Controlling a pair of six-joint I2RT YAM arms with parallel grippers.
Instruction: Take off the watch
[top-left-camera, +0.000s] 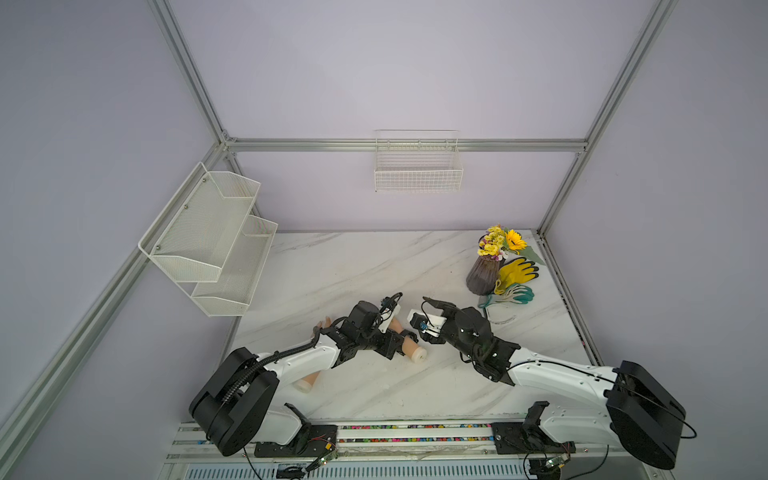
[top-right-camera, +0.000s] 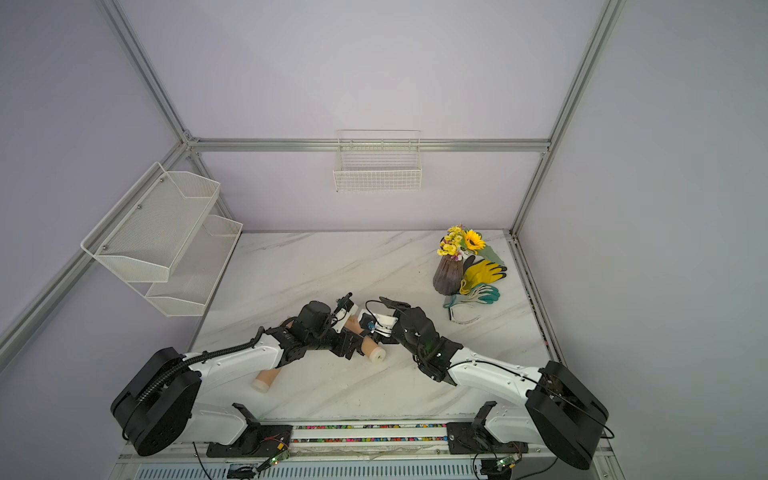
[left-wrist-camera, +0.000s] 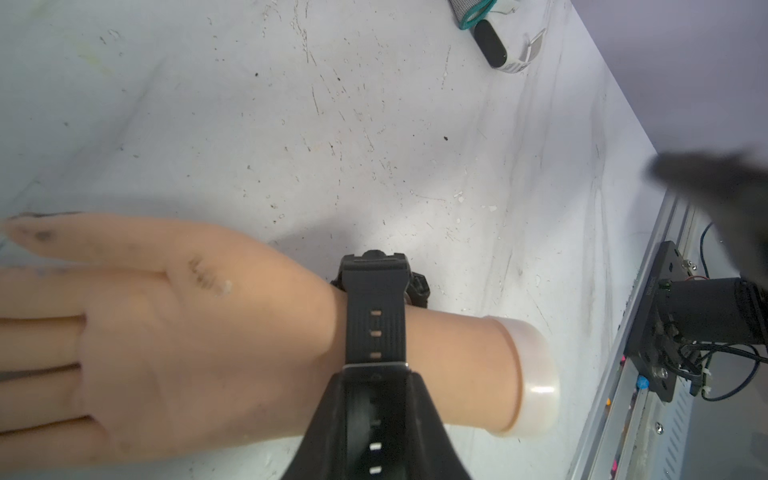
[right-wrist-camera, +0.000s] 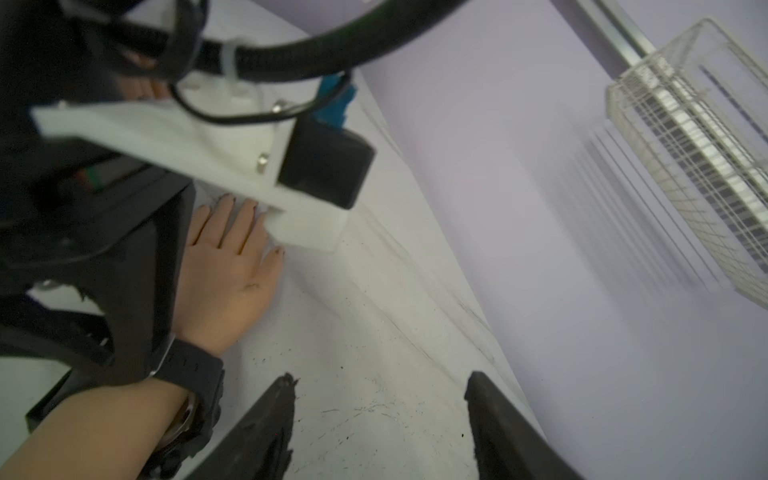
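Note:
A black watch (left-wrist-camera: 375, 308) is wrapped round the wrist of a flesh-toned mannequin hand (left-wrist-camera: 200, 336), which lies on the marble table. My left gripper is shut on the watch's strap at the near side of the wrist. In the right wrist view the watch (right-wrist-camera: 184, 400) sits on the wrist at lower left, beside my right gripper, whose fingers are apart with only table seen between them. A second mannequin hand (top-left-camera: 308, 376) lies at the left, partly under the left arm.
A vase of flowers (top-left-camera: 484, 276), a yellow glove (top-left-camera: 514, 273) and a grey-teal glove (top-left-camera: 508, 294) stand or lie at the back right. Wire baskets hang on the back (top-left-camera: 417, 176) and left walls (top-left-camera: 204, 224). The back middle of the table is clear.

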